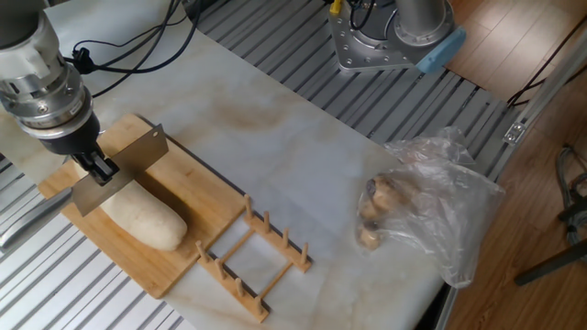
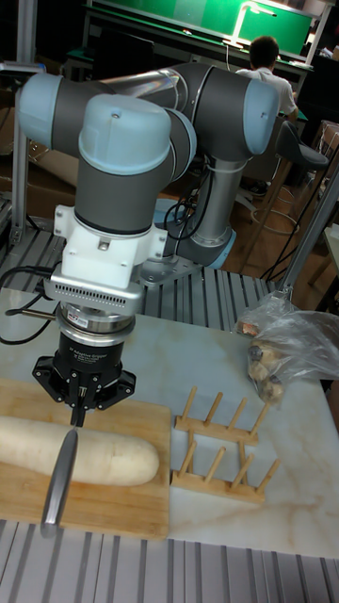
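Note:
My gripper [image 1: 107,171] is shut on a cleaver with a wide metal blade [image 1: 142,158] and a silver handle [image 1: 37,220]. The cleaver crosses over a thick white radish [image 1: 147,218], which lies on a wooden cutting board [image 1: 206,206]. In one exterior view, the gripper [image 2: 77,422] points down over the radish [image 2: 115,454], and the cleaver handle [image 2: 60,487] extends toward the camera. Whether the blade's lower edge touches the radish cannot be told. Part of the radish is hidden behind the blade and gripper.
A wooden peg rack [image 1: 240,246] stands right beside the board. Farther right, a clear plastic bag [image 1: 440,211] holds several brownish lumps [image 1: 385,194]. Black cables [image 1: 138,66] run behind the gripper. The marble-patterned tabletop [image 1: 303,165] is bare between the rack and the bag.

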